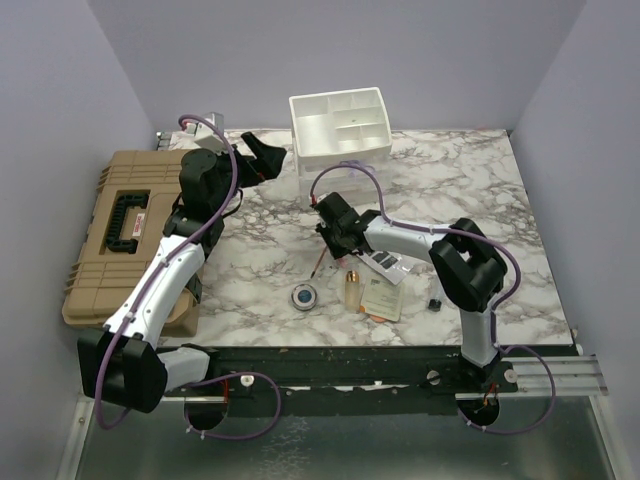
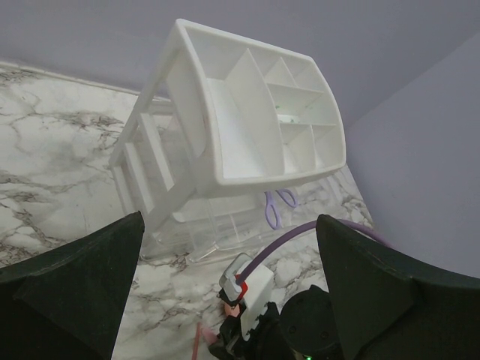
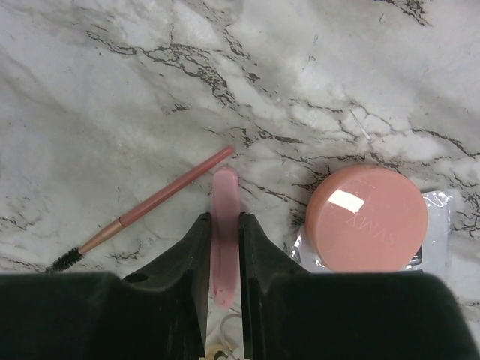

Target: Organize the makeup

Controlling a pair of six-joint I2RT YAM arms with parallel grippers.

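My right gripper has its fingers closed in around a flat pink stick (image 3: 225,184) lying on the marble table; whether it grips it is unclear. Beside it lie a pink spoolie brush (image 3: 169,191) and a round pink compact (image 3: 364,221) on a clear packet. My left gripper stands open in the air at the left, empty. A white organizer (image 1: 340,130) with compartments stands at the back, purple scissors (image 2: 274,210) in its clear lower part.
A round device (image 1: 304,296), a gold-capped bottle (image 1: 352,291), a cream card (image 1: 382,300) and a dark-capped vial (image 1: 436,295) lie at the front. A tan case (image 1: 100,260) fills the left side. The back right table is clear.
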